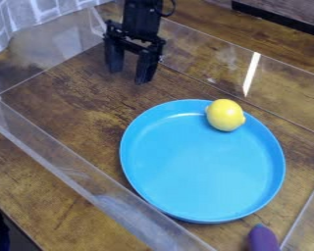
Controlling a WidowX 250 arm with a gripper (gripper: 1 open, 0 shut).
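Note:
My black gripper [130, 51] is at the top centre of the camera view, low over the wooden floor of the clear-walled tray, well behind and left of a blue plate [199, 172]. Its fingers are dark and small, and whether they are open or shut is unclear. A yellow round object [226, 115] rests on the plate's upper right rim area. A purple object [262, 238] lies at the bottom right, partly out of frame.
Transparent walls [55, 157] run along the sides of the workspace. Bare wood lies left of the plate and between the plate and my gripper.

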